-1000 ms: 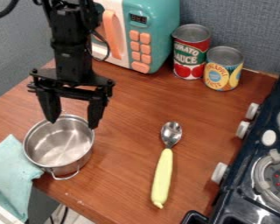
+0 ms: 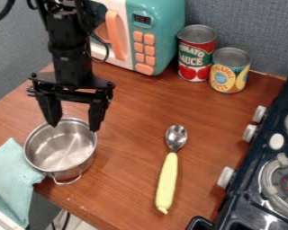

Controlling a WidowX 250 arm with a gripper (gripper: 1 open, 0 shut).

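Note:
The black gripper (image 2: 75, 119) hangs at the left of the view, its two fingers spread open over the steel pot (image 2: 62, 150) and near its far rim, with nothing seen between them. Whether the fingertips touch the pot I cannot tell. To the right of the pot, a spoon (image 2: 172, 164) with a pale yellow handle lies on the wooden table (image 2: 134, 184), bowl end toward the back.
A teal toy microwave (image 2: 157, 36), a tomato sauce can (image 2: 196, 56) and a second can (image 2: 229, 72) stand at the back. The black stove (image 2: 261, 193) fills the right side. A light teal cloth (image 2: 12, 180) lies at the front-left edge.

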